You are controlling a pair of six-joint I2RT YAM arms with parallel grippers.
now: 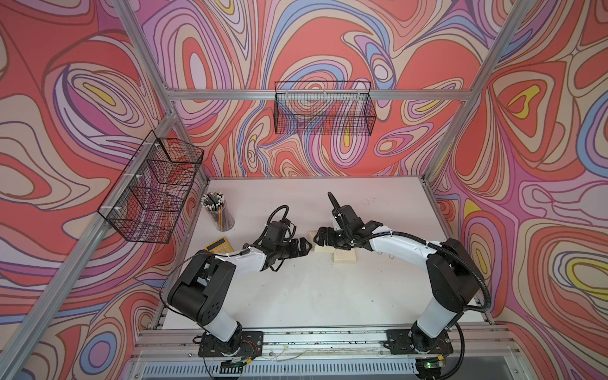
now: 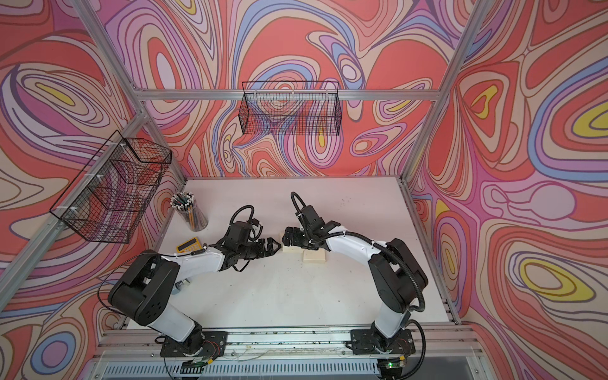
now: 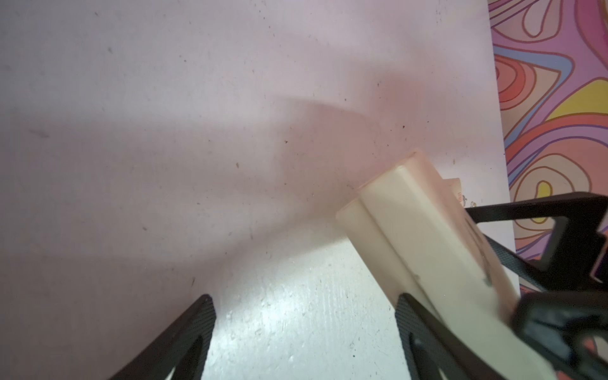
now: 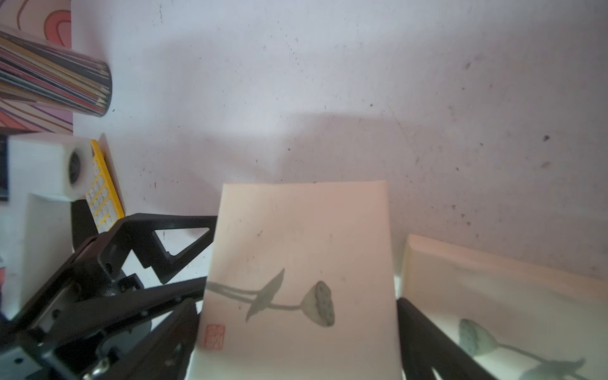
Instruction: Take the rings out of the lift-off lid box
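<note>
A cream box (image 4: 304,253) with a lotus drawing and a red seal on top sits between the fingers of my right gripper, which lie close along both its sides. Whether they press on it I cannot tell. The left wrist view shows the same box (image 3: 437,234) from its edge, with a seam along its side; its lid appears to be on. My left gripper is open beside it, its gap empty over white table. A second, similar cream box (image 4: 506,310) lies just right of the first one. I can make out no rings clearly.
A yellow calculator (image 1: 219,245) and a tumbler of pencils (image 1: 218,212) stand at the left of the table (image 1: 304,297). Wire baskets (image 1: 324,114) hang behind and at the left. The table's front and back are clear.
</note>
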